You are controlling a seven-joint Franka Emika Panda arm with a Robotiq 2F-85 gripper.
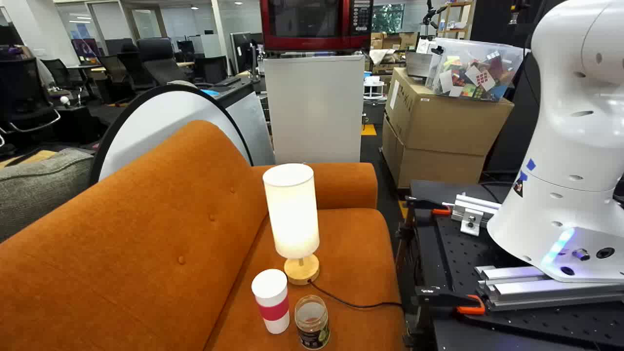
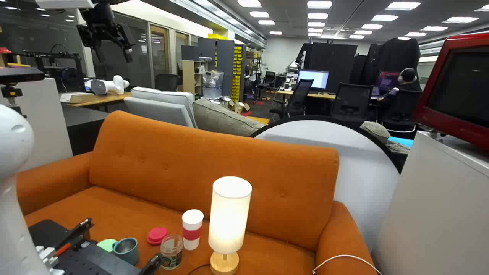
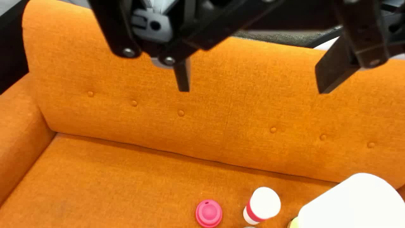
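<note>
High above the sofa, my gripper (image 2: 112, 54) hangs open; the wrist view shows its two fingers wide apart with only the orange backrest behind the gap. On the sofa seat stands a white cup with a red band (image 1: 272, 301), beside a glass jar (image 1: 311, 321) with a dark label. A lit table lamp (image 1: 292, 213) on a round wooden base is close by. In exterior view 2 a pink lid (image 2: 157, 235) lies left of the white cup. Farther left are a teal mug (image 2: 126, 250) and a light green item (image 2: 107, 245), partly hidden by the table gear.
The orange sofa (image 2: 137, 206) has a high backrest and armrests. A black cable (image 1: 357, 305) trails from the lamp. My arm's base stands on a black table (image 1: 468, 275) with clamps and metal rails. The seat's left part in the wrist view is bare.
</note>
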